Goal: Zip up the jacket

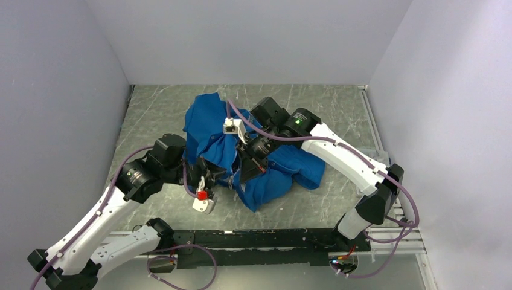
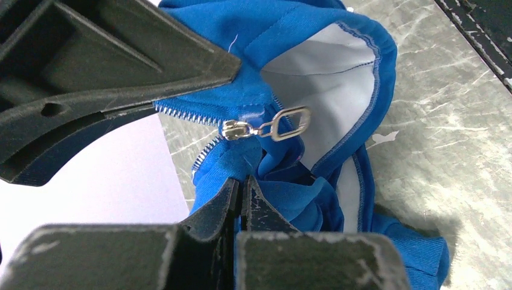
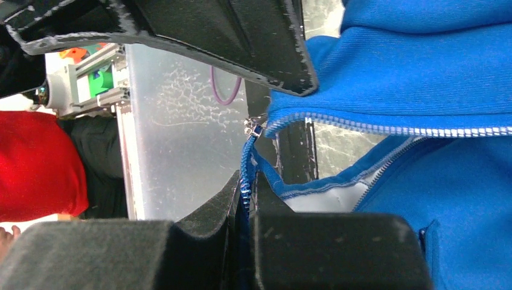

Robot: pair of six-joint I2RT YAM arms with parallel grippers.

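The blue jacket (image 1: 205,115) lies bunched on the table under both grippers. In the left wrist view a metal zipper slider (image 2: 238,129) with a loop pull hangs beside the zipper teeth. My left gripper is shut on the jacket's blue fabric below the slider. My right gripper is shut on a narrow blue corded edge of the jacket, with a small metal fitting (image 3: 253,128) at its upper end. In the top view both grippers are close together over the jacket's front middle, their tips partly hidden.
Grey marble table (image 1: 151,103) is clear around the jacket, chiefly at the back and sides. A dark rail (image 1: 272,238) runs along the front edge. Walls (image 1: 72,121) stand left, right and behind.
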